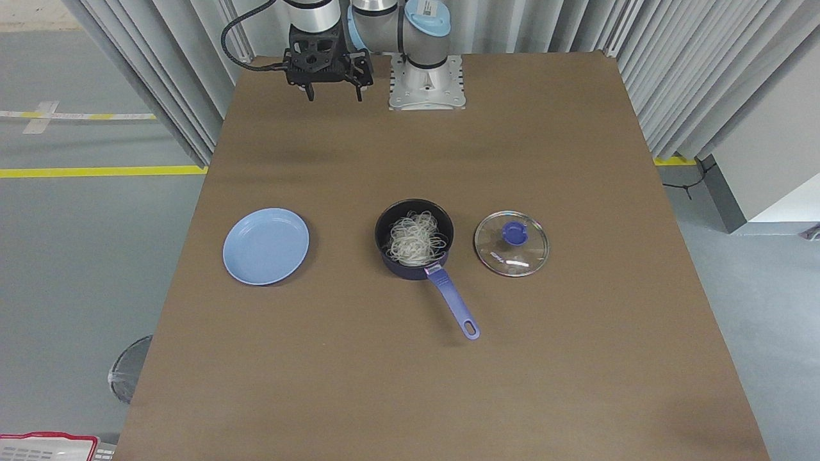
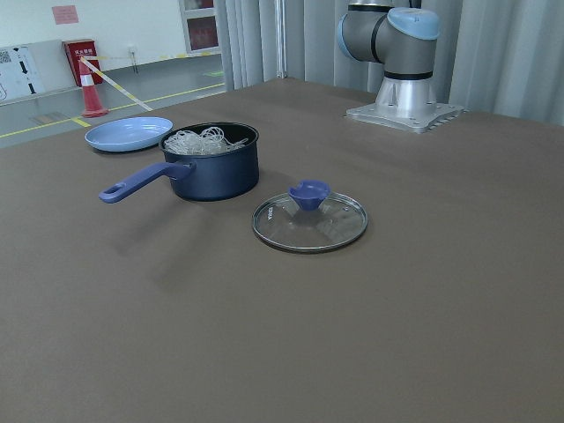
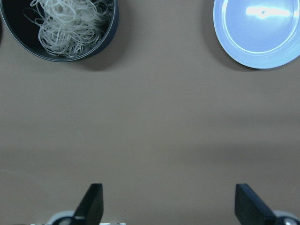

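A dark blue pot (image 1: 388,261) with white noodles (image 1: 415,238) sits mid-table, its blue handle (image 1: 450,296) pointing toward the front. A light blue plate (image 1: 266,246) is to its left, and a glass lid (image 1: 500,257) with a blue knob (image 1: 514,233) lies to its right. My gripper (image 1: 334,91) hangs at the back edge of the table, above and behind the pot and plate. In the wrist view its fingers are wide apart with nothing between them, over bare tabletop.
The brown tabletop (image 1: 400,384) is otherwise clear. The robot base (image 1: 426,96) stands at the back edge, with curtains behind it.
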